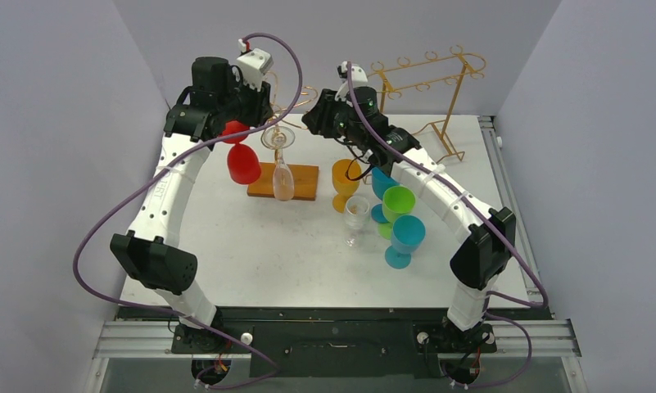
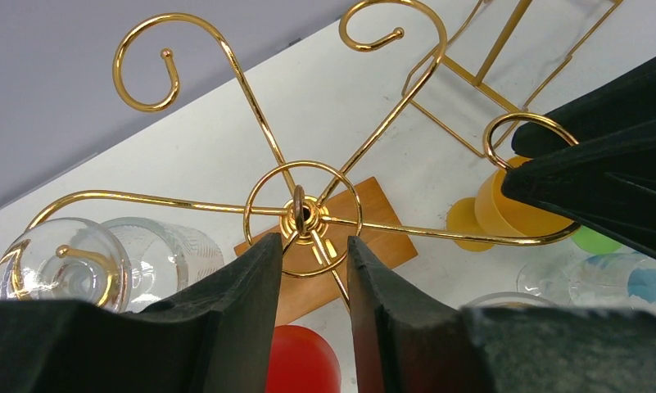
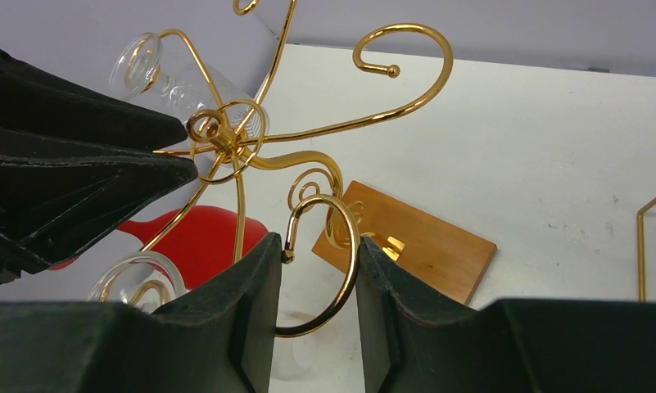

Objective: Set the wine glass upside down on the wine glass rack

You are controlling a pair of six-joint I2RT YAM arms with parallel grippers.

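Observation:
The gold rack (image 2: 304, 217) stands on a wooden base (image 1: 259, 182) at the back left, its arms ending in curls. A clear wine glass (image 1: 283, 180) hangs bowl-down from it, and a red glass (image 1: 244, 164) hangs to its left. My left gripper is part open over the rack's centre, a gold ring showing at the gap. Beside it, my right gripper is also part open, with a gold curl (image 3: 353, 270) spanning the gap. I see no glass between either pair of fingers. More clear glass (image 2: 70, 262) hangs at the left of the left wrist view.
An orange goblet (image 1: 346, 176), a clear glass (image 1: 357, 213), a green goblet (image 1: 398, 201) and blue goblets (image 1: 408, 233) stand on the right half of the table. A taller gold rack (image 1: 459, 90) rises at the back right. The front-left table area is clear.

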